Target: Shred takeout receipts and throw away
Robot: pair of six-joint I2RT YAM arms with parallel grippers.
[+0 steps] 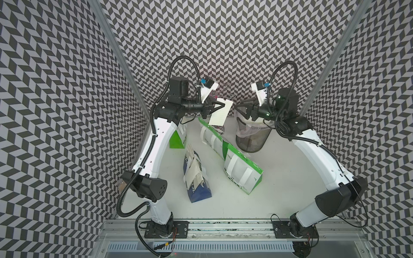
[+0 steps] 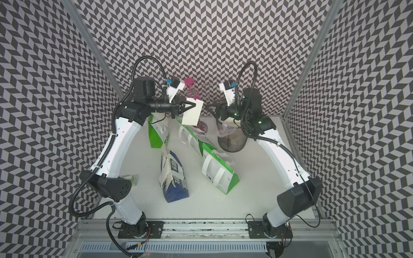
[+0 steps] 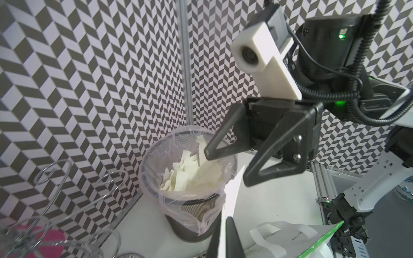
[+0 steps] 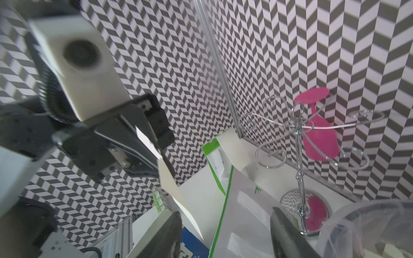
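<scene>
A pale yellow receipt (image 1: 220, 112) hangs from my left gripper (image 1: 223, 104), which is shut on the paper near its upper edge. In the left wrist view the receipt (image 3: 232, 193) appears nearly edge-on. My right gripper is open and empty, its fingers apart just to the right of the paper. The trash bin (image 1: 253, 142), a mesh can with a clear liner, stands below my right gripper. Torn paper strips (image 3: 187, 171) lie inside it.
Green-and-white takeout bags (image 1: 243, 172) and a blue one (image 1: 198, 189) lie on the table. A wire stand with a pink goblet (image 4: 320, 142) is behind, left of the bin. The table's right side (image 1: 296, 180) is clear.
</scene>
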